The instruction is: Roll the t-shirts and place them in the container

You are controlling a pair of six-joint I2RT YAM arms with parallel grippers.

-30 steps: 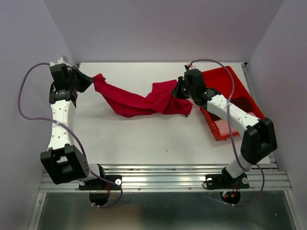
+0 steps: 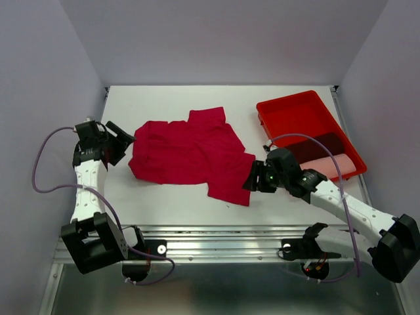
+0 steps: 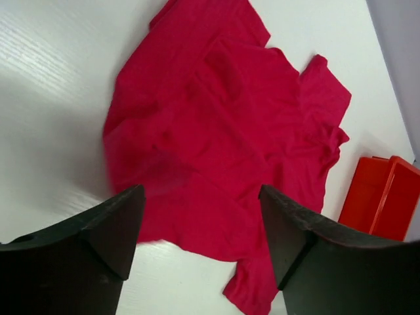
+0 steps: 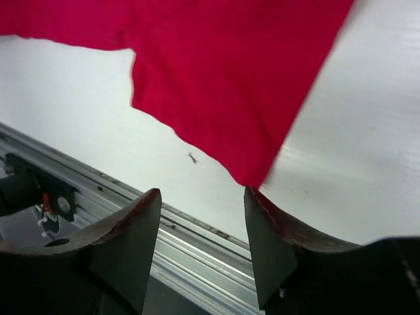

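Observation:
A red t-shirt [image 2: 187, 154] lies spread on the white table, fairly flat but askew, with one sleeve pointing to the back and the other to the front right. Folds run along its left end in the left wrist view, where the shirt [image 3: 216, 131] passes below and beyond the fingers. My left gripper [image 2: 128, 136] is open at that left end, nothing between its fingers. My right gripper [image 2: 251, 186] stands part open by the shirt's front right corner. In the right wrist view, the cloth corner [image 4: 249, 167] lies just beyond the parted fingertips, and no cloth shows between them.
A red bin [image 2: 298, 108] stands at the back right, holding a dark roll [image 2: 318, 148] and a pink roll [image 2: 331, 166]. The right forearm reaches past its front edge. Bare white table [image 2: 157, 207] lies in front of the shirt, up to a metal rail [image 2: 216, 233].
The shirt was stretched up between both grippers; now it is let go and lies on the table. My right gripper has moved toward the front, and the left a little right and forward.

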